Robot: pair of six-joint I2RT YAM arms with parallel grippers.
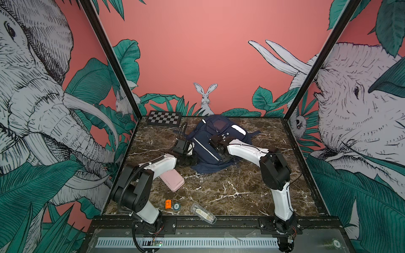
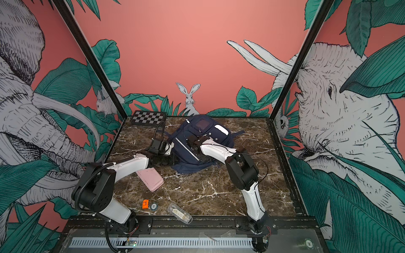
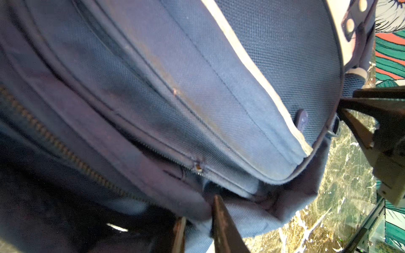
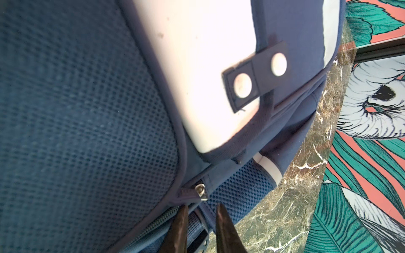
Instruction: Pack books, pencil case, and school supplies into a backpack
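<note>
The dark blue backpack (image 1: 206,145) lies on the back middle of the table, its lower front edge slack. In the left wrist view, an open zip (image 3: 63,147) borders a dark opening. My left gripper is at that front edge, its fingers part open with the backpack's fabric edge showing between or behind them; I cannot tell which. Over the backpack's right side, my right gripper is part open beside a zip pull (image 4: 200,190). The pink pencil case (image 1: 172,180) lies beside the left arm, partly hidden by it. No books show.
Near the front edge lie an orange item (image 1: 168,204), a small round item (image 1: 176,206) and a clear case (image 1: 203,213). A checkered black board (image 1: 163,118) rests at the back left. The front right of the table is clear.
</note>
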